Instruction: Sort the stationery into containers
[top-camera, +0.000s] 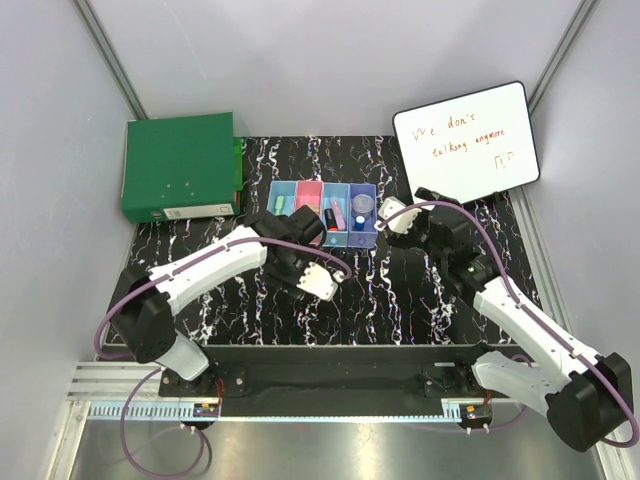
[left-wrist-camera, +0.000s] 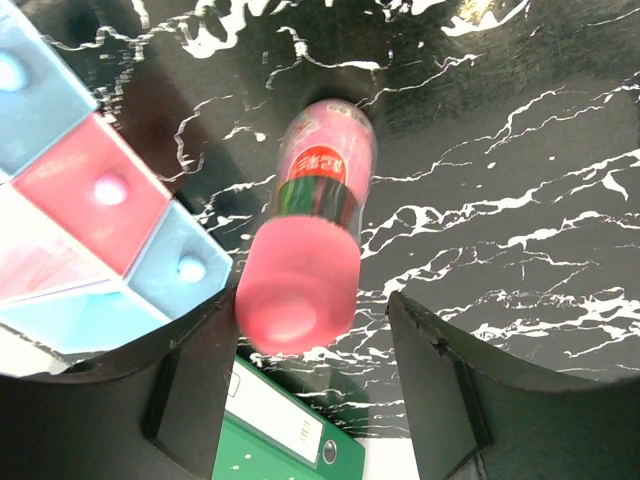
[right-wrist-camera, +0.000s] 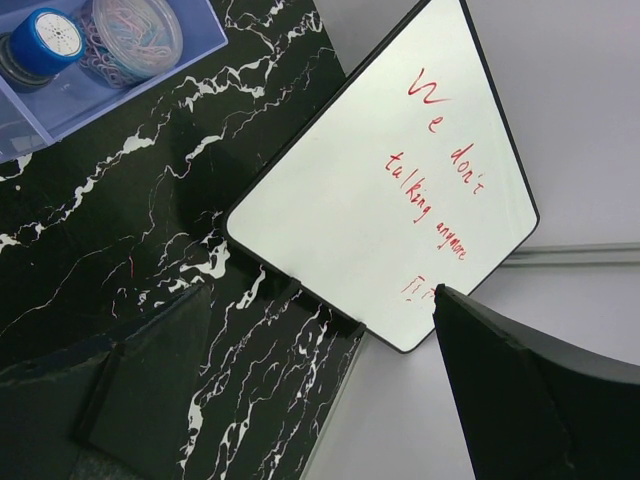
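A pink bottle with a red and green label (left-wrist-camera: 318, 180) stands on the black marbled table in the left wrist view. My left gripper has its fingers on either side of the pink cap. The left finger (left-wrist-camera: 212, 330) is close against the cap or touching it, while a gap shows on the right. From the top, the arm hides the bottle. The row of containers has a light blue bin (top-camera: 283, 190), a pink bin (top-camera: 309, 190), another light blue bin (top-camera: 335, 192) and a purple bin (top-camera: 370, 238). My right gripper is open and empty over the table's right side.
A green binder (top-camera: 180, 165) lies at the back left. A whiteboard with red writing (top-camera: 468, 140) leans at the back right. The purple bin holds a tub of clips (right-wrist-camera: 137, 38) and a blue-capped item (right-wrist-camera: 47, 42). The table's front middle is clear.
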